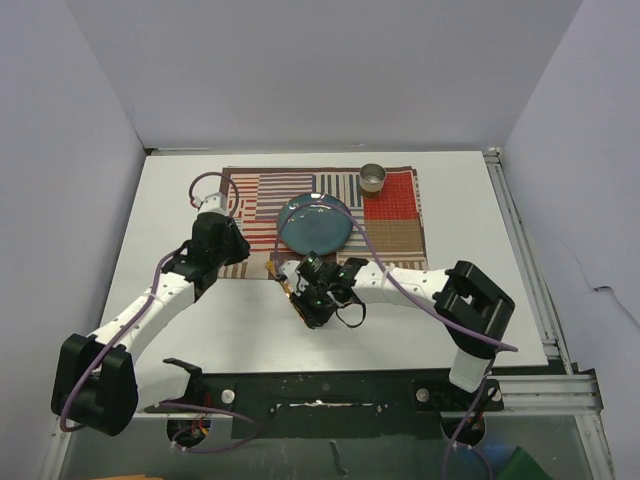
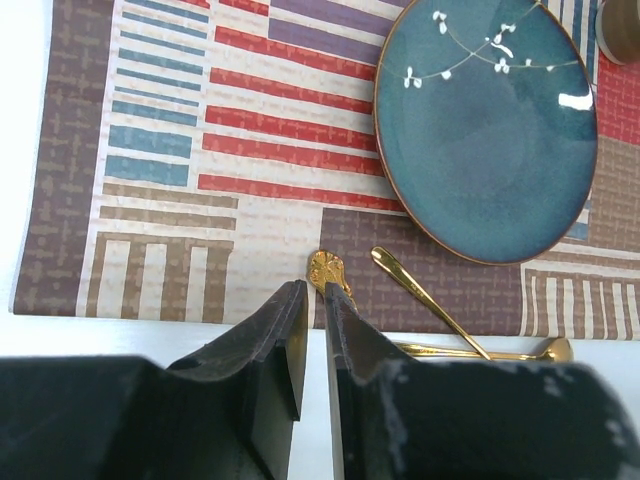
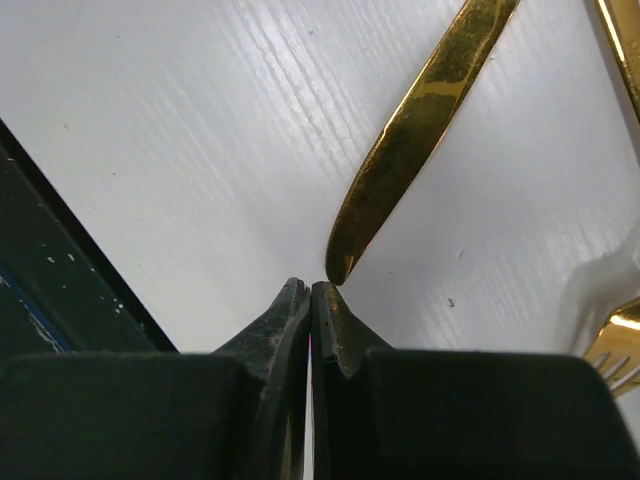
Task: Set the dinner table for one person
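A blue-green plate (image 1: 316,226) lies on the striped placemat (image 1: 262,187), and a metal cup (image 1: 372,180) stands at its back right. Gold cutlery is loose at the mat's front edge. In the right wrist view, a knife blade (image 3: 405,150) points at my right gripper, which is shut, its fingertips close to the blade's tip. Fork tines (image 3: 618,350) show at the right. Over the mat's front left, my left gripper is slightly open with nothing visible between its fingers. Ahead of it in view are an ornate gold end (image 2: 325,268) and a slim gold handle (image 2: 425,295).
A rounded gold end (image 2: 558,350) lies at the mat's front edge. The right arm hides part of the cutlery from above. Bare white table (image 1: 455,215) extends to the right, and a dark rail (image 1: 320,390) borders the front.
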